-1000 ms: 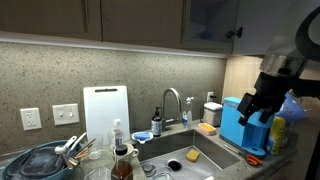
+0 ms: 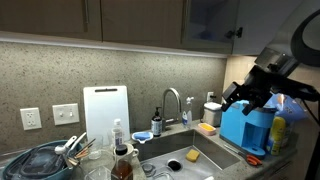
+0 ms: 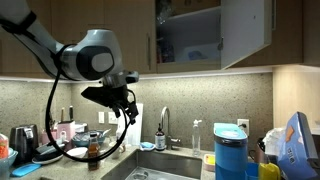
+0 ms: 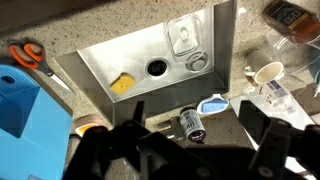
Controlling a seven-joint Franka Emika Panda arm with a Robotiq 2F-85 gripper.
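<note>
My gripper is open, with nothing between its fingers, high above the counter and sink. In exterior view 1 the gripper (image 2: 238,103) is at the right, in front of the blue bin. The steel sink (image 4: 205,28) lies below it in the wrist view, holding a yellow sponge (image 4: 122,83) and a clear lidded container (image 4: 183,36). Orange-handled scissors (image 4: 32,55) rest on the counter beside the blue bin (image 4: 28,113). Close to the sink's rim are a dark bottle (image 4: 193,126) and a small blue-and-white item (image 4: 212,104).
A tall faucet (image 2: 172,98) rises behind the sink. The dish basin (image 2: 38,160), a jar of dark liquid (image 2: 123,165) and glassware crowd the left side. Overhead, a cabinet door (image 3: 235,52) stands open. A white board (image 2: 106,112) leans on the wall.
My arm has risen and tilted over the last second, and the gripper's angle has turned in exterior view 1. The objects on the counter and in the sink look unmoved.
</note>
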